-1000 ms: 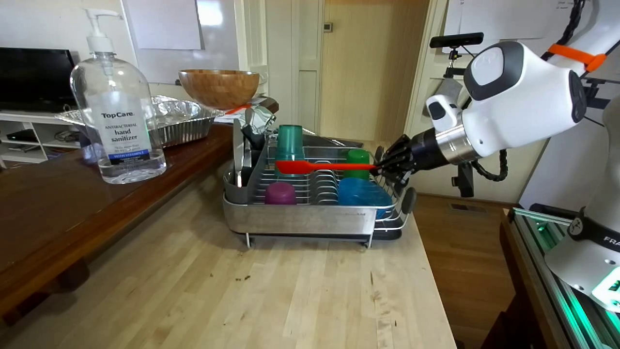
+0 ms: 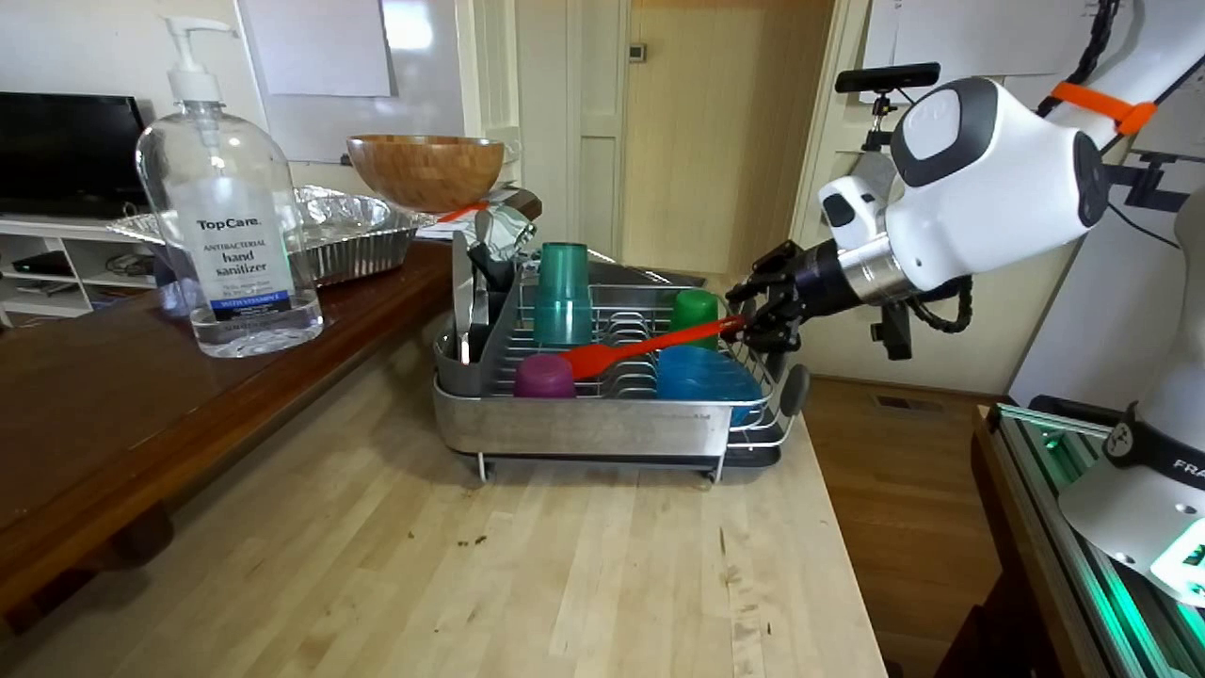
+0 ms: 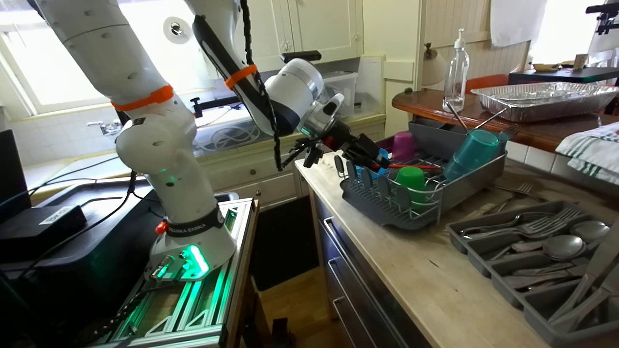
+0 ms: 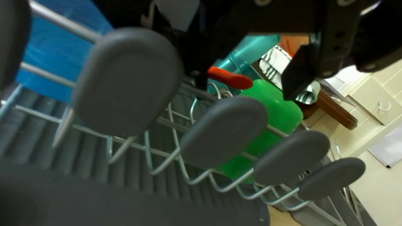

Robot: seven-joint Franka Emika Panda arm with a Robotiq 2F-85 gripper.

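A red spatula (image 2: pixel 633 352) lies slanted over the dish rack (image 2: pixel 587 424), its broad head low beside the purple cup (image 2: pixel 544 377) and its handle end raised toward my gripper (image 2: pixel 750 316). Seen from the wrist, my gripper has its dark fingers spread apart. The red handle end (image 4: pixel 241 81) shows in the gap between them, with space visible on the right finger's side; the left finger overlaps part of the handle, so contact there is unclear. A green cup (image 4: pixel 277 109) sits just under the handle end, and a blue bowl (image 2: pixel 706 375) lies nearby.
A teal cup (image 2: pixel 562 296) stands in the rack near the utensil holder (image 2: pixel 460 373). Grey rack prongs (image 4: pixel 226 131) rise close below my fingers. The cutlery tray (image 3: pixel 493 258) is beside the rack. The front counter (image 2: pixel 633 565) is clear.
The spatula's head has dropped from a level pose to a downward slant. My fingers have spread, and the arm has shifted slightly left and up.
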